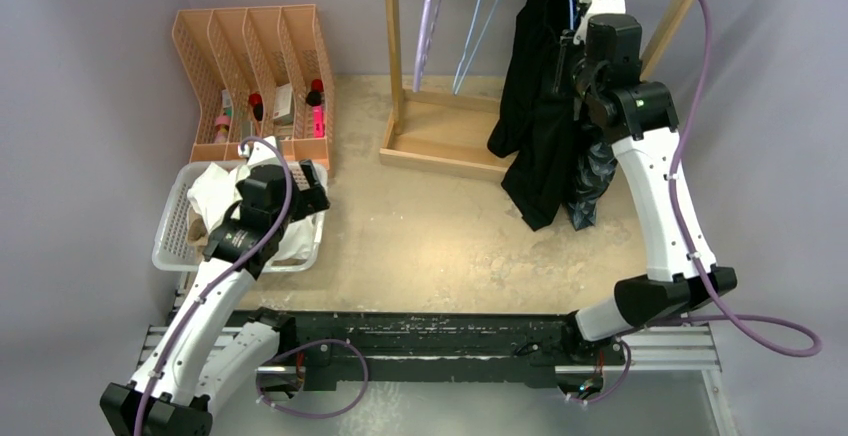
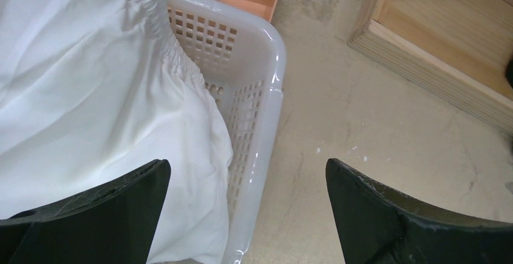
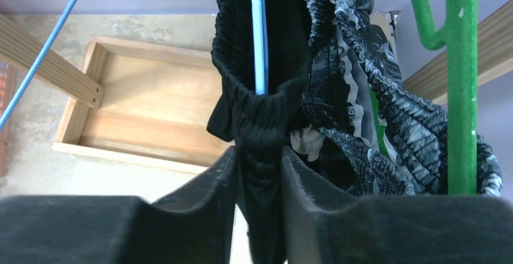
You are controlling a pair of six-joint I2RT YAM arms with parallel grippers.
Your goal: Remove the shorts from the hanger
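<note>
Black shorts [image 1: 530, 156] hang from a blue hanger [image 3: 260, 40] on the wooden rack at the right. In the right wrist view their waistband wraps round the hanger's lower bar. My right gripper is at that band, the black cloth running between its blurred fingers; I cannot tell whether they grip it. A patterned dark garment and a green hanger [image 3: 460, 112] are just to the right. My left gripper stands open above the white basket [image 1: 170, 236] of white cloth, nothing held.
An orange divided organiser [image 1: 250, 26] sits behind the basket. The rack's wooden base [image 1: 440, 131] is at the back middle. Other hangers hang left of the shorts. The front middle of the table is clear.
</note>
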